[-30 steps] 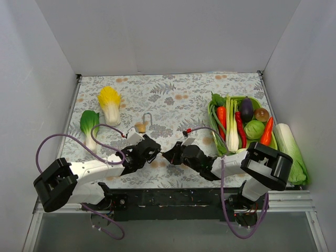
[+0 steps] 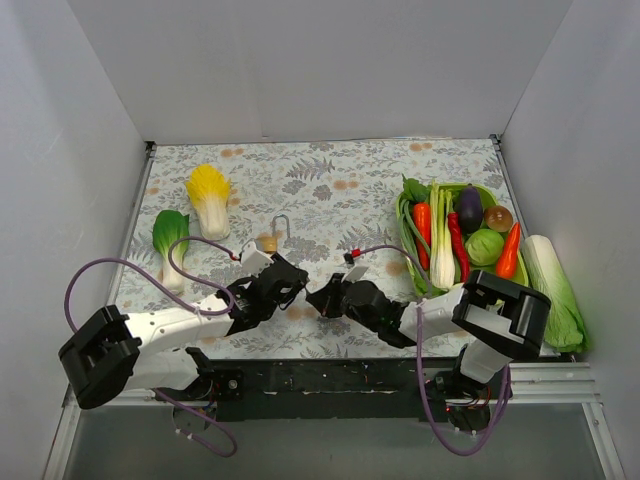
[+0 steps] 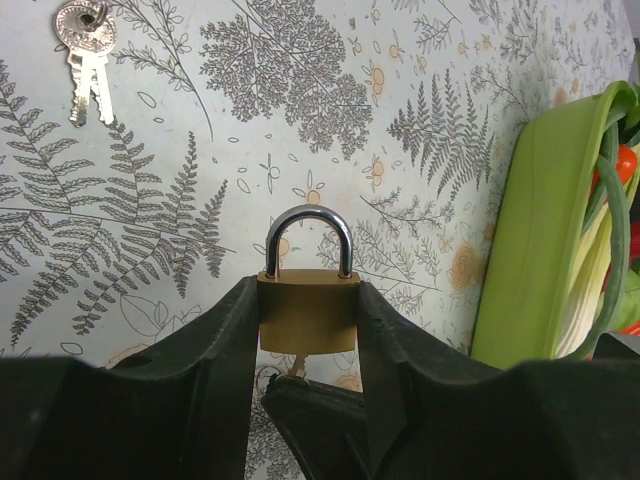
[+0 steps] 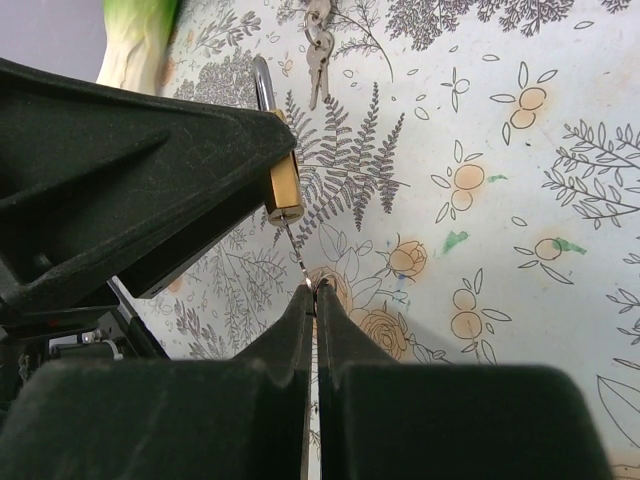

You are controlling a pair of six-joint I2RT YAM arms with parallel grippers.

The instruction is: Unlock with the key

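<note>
A brass padlock (image 3: 308, 312) with a steel shackle is gripped in my left gripper, shackle away from the fingers and both its legs in the body. Pinched in the tips of my right gripper is a thin key (image 4: 298, 250), its blade running up to the padlock's underside (image 4: 287, 214). A short stub of that key (image 3: 299, 367) meets the underside in the left wrist view too; how deep it sits I cannot tell. From above, the two grippers nearly touch, and the held padlock is hidden.
Two more keys on a ring (image 3: 88, 40) lie on the patterned cloth. A second tan lock with a tall shackle (image 2: 268, 243) lies beyond the left gripper. To the right stands a green vegetable basket (image 2: 405, 225); bok choy (image 2: 172, 240) and yellow cabbage (image 2: 208, 195) lie left.
The right gripper has shifted slightly toward the front, and its arm has swung a little left and back. My left arm has barely moved.
</note>
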